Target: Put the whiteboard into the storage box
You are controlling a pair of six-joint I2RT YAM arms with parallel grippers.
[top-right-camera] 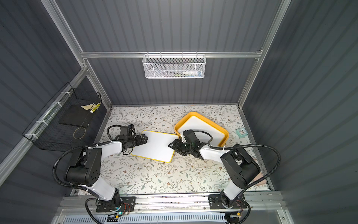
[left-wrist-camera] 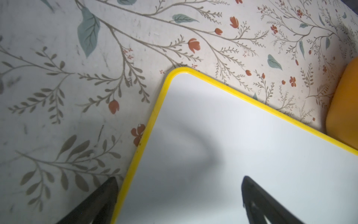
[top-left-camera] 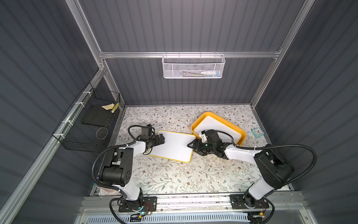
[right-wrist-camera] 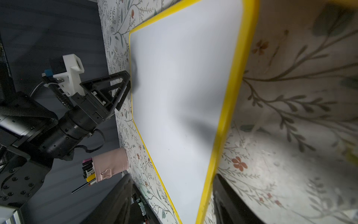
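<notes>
The whiteboard [top-left-camera: 173, 146], a white rectangle with a thin yellow border, lies between my two grippers, slightly slanted. My left gripper is open over its left end; in the left wrist view one finger [left-wrist-camera: 98, 205] is by the yellow left edge and the other is over the white face. At the right end, my right gripper is open too, one finger over the face and the other finger [right-wrist-camera: 225, 197] close against the yellow edge. Contact there cannot be told. The orange storage box [top-left-camera: 224, 121], white inside, is behind and partly hidden by the right arm.
The board's far right corner is close to the box's left end. A small teal clock [top-left-camera: 257, 132] stands right of the box. A black wire basket [top-left-camera: 89, 123] hangs on the left, a white mesh basket [top-left-camera: 193, 66] at the back. The front table is clear in the middle.
</notes>
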